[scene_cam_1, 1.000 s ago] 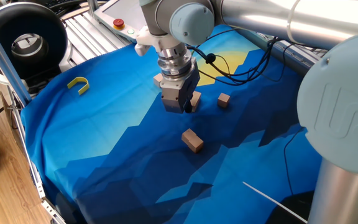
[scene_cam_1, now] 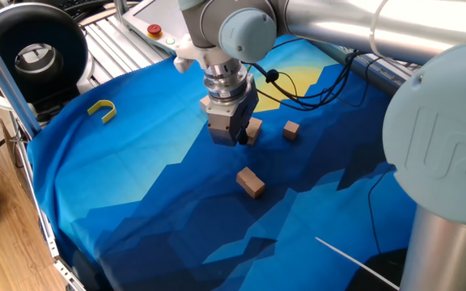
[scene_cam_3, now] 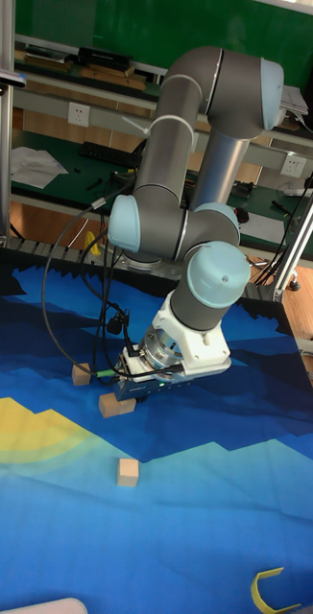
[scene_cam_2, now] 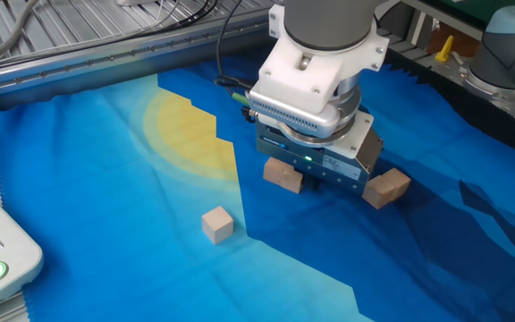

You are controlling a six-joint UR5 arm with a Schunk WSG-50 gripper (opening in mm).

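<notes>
My gripper (scene_cam_1: 243, 141) points down low over the blue cloth, its fingers mostly hidden behind its own housing. Close beside it lies a wooden block (scene_cam_1: 254, 132), partly covered by the gripper. In the second exterior view that block (scene_cam_2: 282, 175) shows at the left of the gripper (scene_cam_2: 312, 186); whether they touch is unclear. Toward the front of the first view rests a longer wooden piece (scene_cam_1: 250, 183), apart from the gripper. A small cube (scene_cam_1: 291, 130) sits to the right. Another cube (scene_cam_2: 217, 225) stands alone on the pale blue area.
A yellow curved piece (scene_cam_1: 102, 110) lies near the cloth's far left. Black cables (scene_cam_1: 298, 101) hang beside the arm. The red stop button (scene_cam_1: 154, 30) is on a pendant beyond the cloth. The cloth's left part is largely clear.
The arm and gripper have shifted very slightly to the left within the first exterior view over the last second. The blocks stay where they were.
</notes>
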